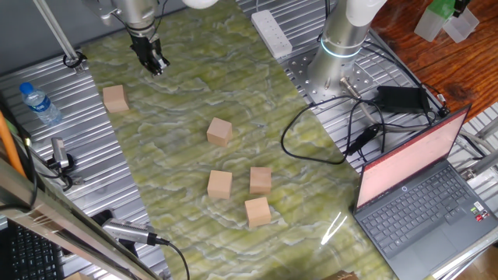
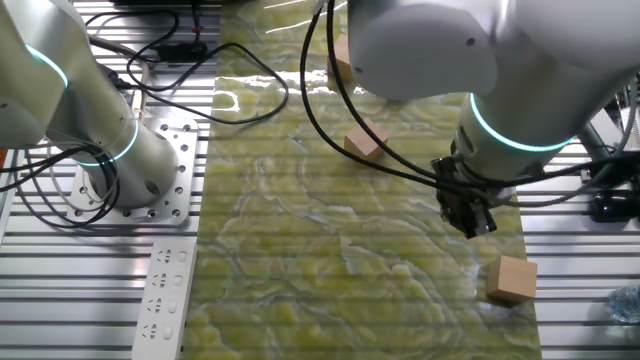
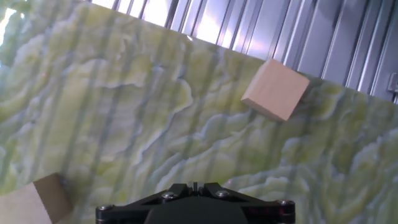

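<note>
Several plain wooden cubes rest on the green marbled mat. In exterior view 1, one cube (image 1: 115, 99) sits alone by the mat's left edge and another cube (image 1: 219, 131) is near the middle. Lower down, three more form a loose group: a left cube (image 1: 219, 184), a right cube (image 1: 260, 180) and a front cube (image 1: 257, 211). My gripper (image 1: 159, 68) hangs above the mat, up and to the right of the lone cube and apart from it. The wrist view shows the gripper shut, its fingertips together and nothing between them; an edge cube (image 3: 275, 90) lies ahead to the right.
A black cable (image 1: 288, 132) loops onto the mat's right side, near the laptop (image 1: 420, 202). The power strip (image 1: 271, 33) lies along the upper right edge. A water bottle (image 1: 40, 104) is off the mat at left. Bare mat surrounds the middle cube.
</note>
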